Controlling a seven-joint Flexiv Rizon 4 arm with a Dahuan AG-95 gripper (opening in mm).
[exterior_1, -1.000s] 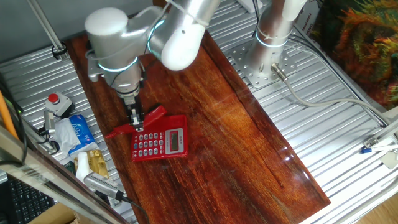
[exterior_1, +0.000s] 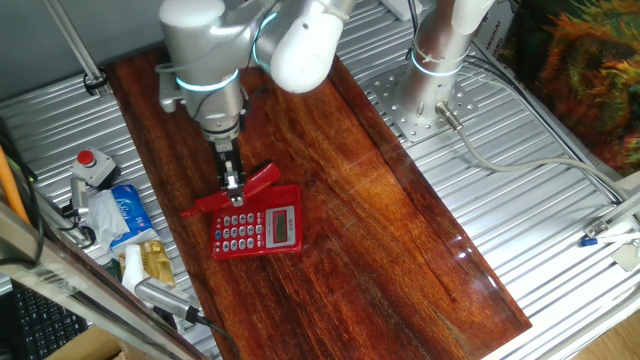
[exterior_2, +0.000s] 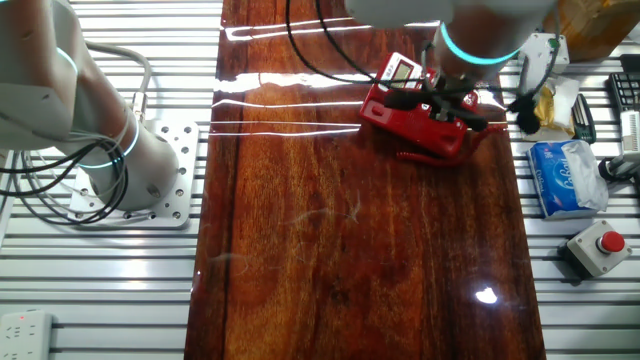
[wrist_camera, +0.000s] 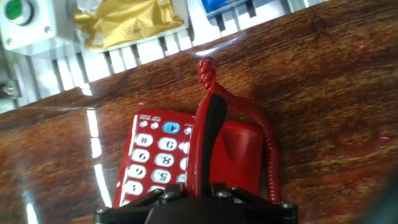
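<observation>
A red telephone base (exterior_1: 283, 228) with white keys and a small display lies on the wooden board. Its red handset (exterior_1: 262, 178) is off to the keypad's far side in exterior view 1, slanted over the base's edge. My gripper (exterior_1: 234, 190) is shut on the handset near its middle. In the wrist view the handset (wrist_camera: 198, 143) stands edge-on between the fingers, partly covering the base (wrist_camera: 239, 158), and a coiled red cord (wrist_camera: 270, 155) runs from its far end. From exterior view 2, the gripper (exterior_2: 440, 108) and arm hide part of the phone.
Beside the board's edge lie a blue-and-white packet (exterior_1: 128, 215), a gold wrapper (exterior_1: 157, 262) and a red-button box (exterior_1: 93, 167). Much of the wooden board (exterior_1: 390, 250) is clear toward the robot's base.
In exterior view 1 the gripper and handset have shifted together to the right and slightly upward, along the base's far edge. The phone base has stayed in place.
</observation>
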